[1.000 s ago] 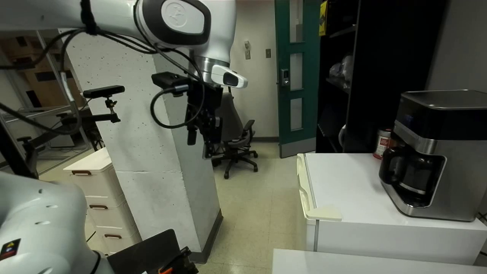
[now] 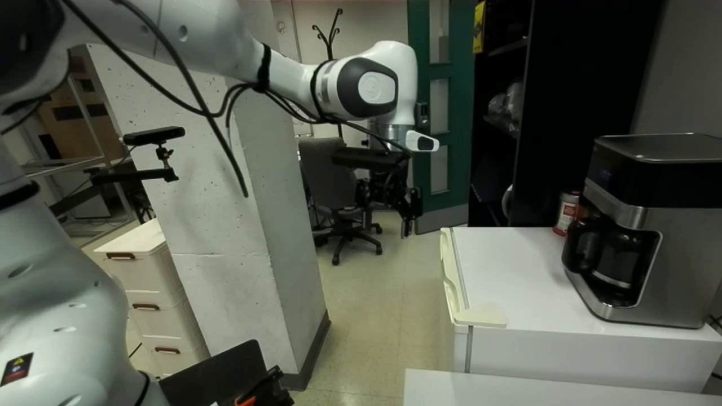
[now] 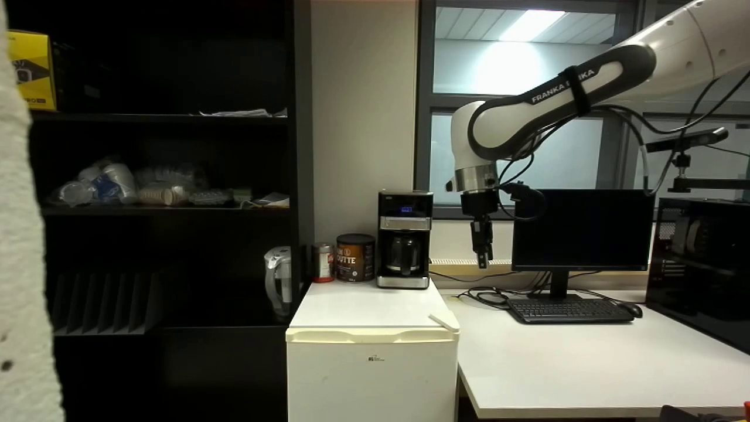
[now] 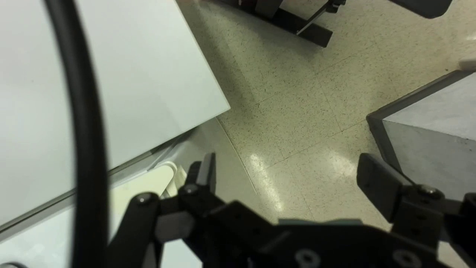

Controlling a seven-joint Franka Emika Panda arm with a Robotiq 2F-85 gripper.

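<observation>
My gripper [image 2: 387, 222] hangs in the air with its fingers pointing down, left of the white mini fridge [image 2: 521, 270]. In the wrist view the fingers [image 4: 206, 172] stand wide apart, so the gripper is open. Nothing is between them; only the tiled floor [image 4: 290, 125] shows far below. On the fridge stands a coffee maker [image 3: 405, 239] with its glass carafe [image 3: 402, 254] in place.
Behind the coffee maker's left side are a brown can [image 3: 355, 257] and a smaller can [image 3: 323, 263]. The desk [image 3: 576, 358] carries a monitor [image 3: 583, 228] and keyboard [image 3: 569, 309]. A concrete pillar [image 2: 223, 203] rises left of the gripper; dark shelves [image 2: 504, 115] stand behind the fridge.
In exterior view 1 the arm and gripper have swung right, from in front of the pillar to over the floor gap closer to the fridge. The coffee maker has not moved.
</observation>
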